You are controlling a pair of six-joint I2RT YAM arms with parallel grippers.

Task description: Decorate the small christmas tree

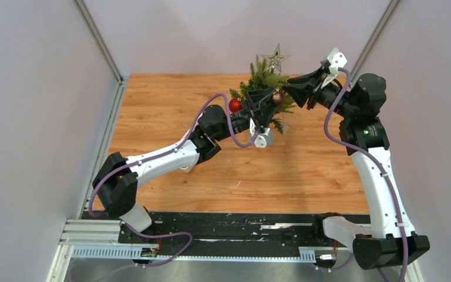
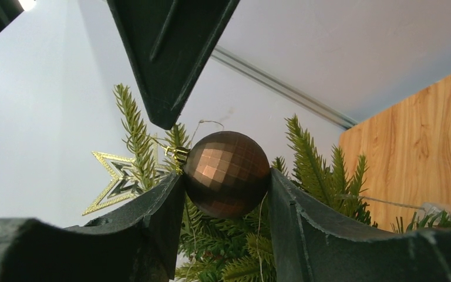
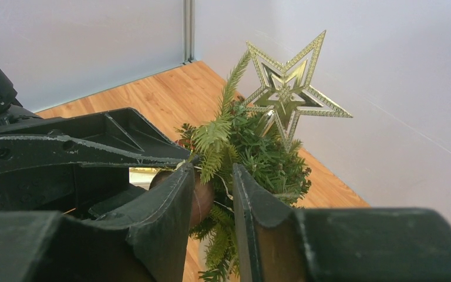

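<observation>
A brown faceted bauble [image 2: 226,173] with a gold cap is pinched between the fingers of my left gripper. It hangs right in front of the small Christmas tree [image 2: 323,182], with the cap toward the upper left. In the right wrist view the bauble [image 3: 201,202] is partly hidden behind a finger. My right gripper is part open, its fingertips apart with only greenery and the bauble seen beyond the gap. From the top, that gripper [image 1: 286,88] is just right of the bauble [image 1: 278,97]. A red bauble [image 1: 235,105] hangs on the tree's left side.
A gold star [image 3: 285,88] tops the tree at the back. Both grippers are crowded close together by the branches. The wooden table [image 1: 270,182] is clear in front, and walls rise on both sides.
</observation>
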